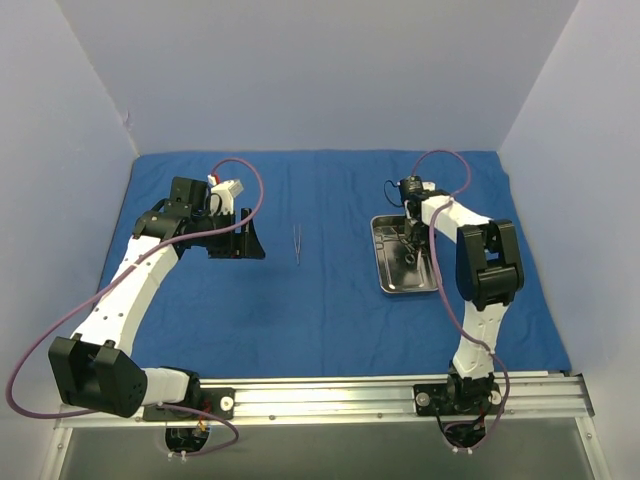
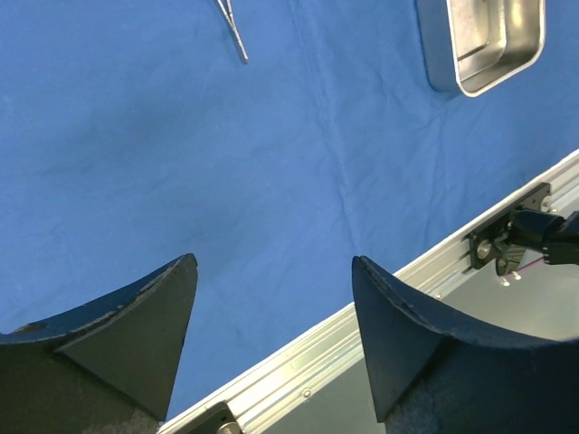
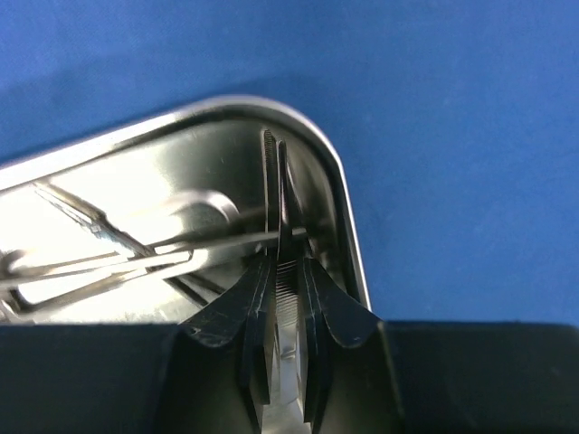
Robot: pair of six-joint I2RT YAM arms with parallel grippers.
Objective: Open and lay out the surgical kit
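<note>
The metal tray point(image 1: 379, 262) stands on the blue cloth right of centre, with several steel instruments lying inside. My right gripper is down at one corner of it, shut on a slim metal instrument point(image 3: 283, 194) with a ridged grip. Two narrow tips reach forward from the fingers, and other instruments point(image 3: 136, 264) cross close beside them. In the top view the right arm partly hides that spot. Outside the tray, thin tweezers point(image 1: 298, 245) lie on the cloth. My left gripper hangs left of these, open and empty, its fingers point(image 2: 149, 339) well apart.
Wide areas of the blue cloth point(image 1: 270, 320) are bare, left and in front of the tray. A metal rail point(image 1: 320, 390) runs along the front edge. Grey walls point(image 1: 330, 80) enclose the back and sides. A tube loops over each arm.
</note>
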